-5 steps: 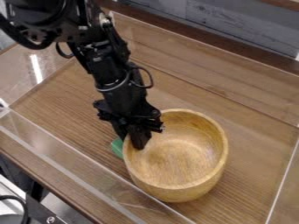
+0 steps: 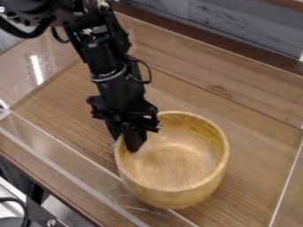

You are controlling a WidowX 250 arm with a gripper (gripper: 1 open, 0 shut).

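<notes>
A wooden bowl (image 2: 183, 168) sits at the lower right of the table. My black gripper (image 2: 133, 133) is over the bowl's left rim, its tip partly hidden at the rim, so I cannot see whether anything is between its fingers.
The wooden table (image 2: 219, 89) is clear behind and to the right of the bowl. A grey plank wall (image 2: 225, 27) stands at the back. Clear strips run along the left and front edges, with dark hardware at the bottom left corner.
My arm has shifted a little left and up from its place lower at the bowl's rim. The green object seen left of the bowl earlier is no longer clearly visible.
</notes>
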